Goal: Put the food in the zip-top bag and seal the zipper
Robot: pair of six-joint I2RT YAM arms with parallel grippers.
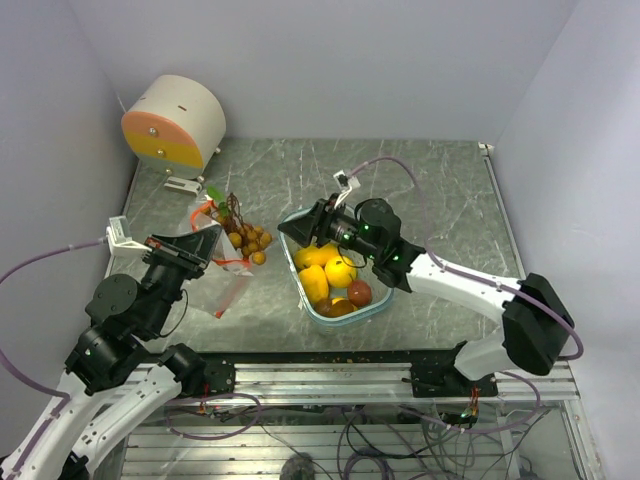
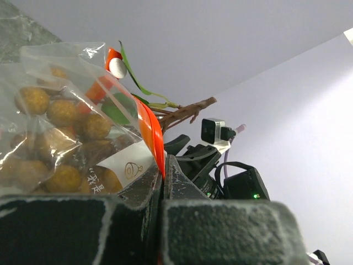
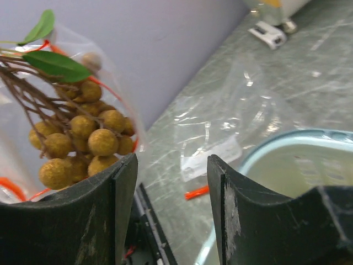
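Observation:
My left gripper is shut on the rim of the clear zip top bag, by its orange zipper. Inside and poking out of the bag's mouth is a bunch of round brown longans with brown stems and green leaves, held raised at the left of the worktop. My right gripper stands open above the left part of the blue-rimmed bin, facing the bag, with nothing between its fingers.
The bin holds yellow mangoes and other fruit. A cream container with orange and yellow front stands at back left. Flat clear plastic lies left of the bin. The back right worktop is clear.

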